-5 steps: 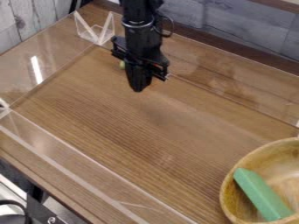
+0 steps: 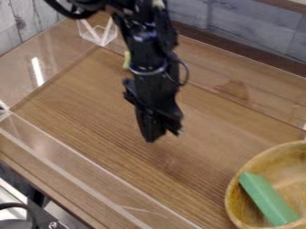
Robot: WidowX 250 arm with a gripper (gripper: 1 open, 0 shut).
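Observation:
My gripper [image 2: 156, 123] hangs low over the middle of the wooden table, its black arm reaching in from the back. It looks shut, with nothing visible between its fingers. A small green object [image 2: 127, 61] sits behind the arm at the back left, partly hidden by it. At the bottom right a tan bowl [image 2: 239, 211] holds a green block [image 2: 269, 199].
A clear plastic container [image 2: 98, 29] stands at the back left. The table [image 2: 84, 116] is largely bare on the left and in the middle. Walls border the back, and dark cables lie at the lower left edge.
My gripper has come forward, toward the front of the table, and lower in the view. The bowl and the green block in it have not moved.

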